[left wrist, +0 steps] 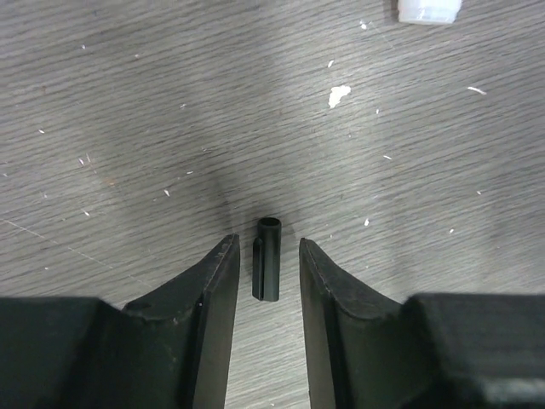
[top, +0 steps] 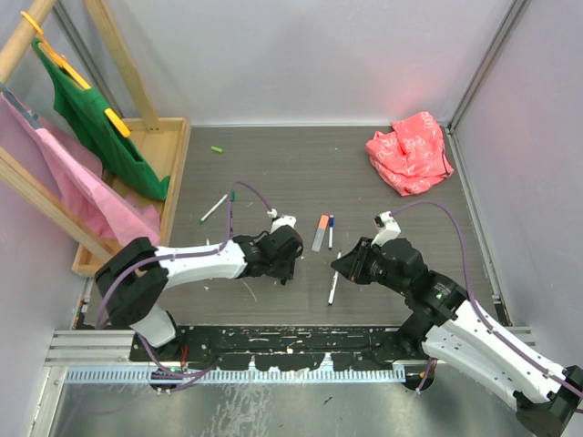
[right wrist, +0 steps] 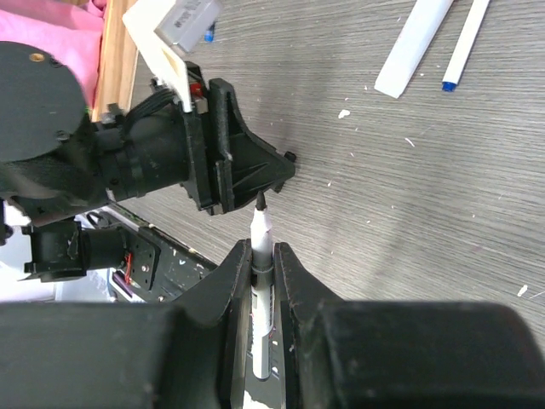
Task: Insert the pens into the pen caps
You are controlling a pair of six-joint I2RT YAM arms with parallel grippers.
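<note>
A small black pen cap (left wrist: 267, 260) lies on the grey table, showing between the fingertips of my part-open left gripper. I cannot tell from the left wrist view how far above the cap these fingers are. My right gripper is shut on a white pen (right wrist: 261, 294), whose bare black tip points away from the fingers, toward the left gripper's side in the right wrist view. From above, the held pen (top: 332, 291) appears beside the right gripper, to the right of the left one.
An orange-and-white flat piece (top: 320, 233) and a blue-ended pen (top: 331, 232) lie beyond the grippers. A white-and-green pen (top: 214, 208) lies left, a loose green cap (top: 217, 149) farther back. A coral bag (top: 410, 153) and a wooden clothes rack (top: 173, 173) flank the table.
</note>
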